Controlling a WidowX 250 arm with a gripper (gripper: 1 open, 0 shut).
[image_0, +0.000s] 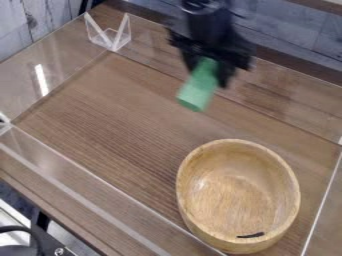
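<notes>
My gripper (205, 60), dark and blurred, hangs over the upper middle of the table, shut on a green object (199, 86) that points downward. A round wooden bowl (235, 196) sits on the wooden table (107, 130) at the lower right, apart from the gripper and the green object.
A small clear acrylic piece (110, 32) stands at the back left. Clear strips run along the table's left and front edges, with a dark cable at the bottom left corner. The middle of the table is bare. A panelled wall lies behind.
</notes>
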